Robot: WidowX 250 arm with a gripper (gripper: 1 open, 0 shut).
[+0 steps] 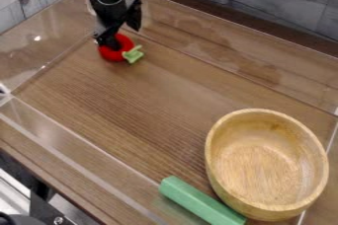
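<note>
Near the top left, the black gripper [117,34] reaches down over a red round object [115,53] with a green top, perhaps a toy strawberry or tomato. Its dark fingers overlap the red object's upper part, and whether they are open or shut on it is hard to tell.
A large tan bowl [264,160] stands at the bottom right. A long green object [199,201] lies at the front edge beside it. The middle of the wooden table is clear, and a white wall borders the back left.
</note>
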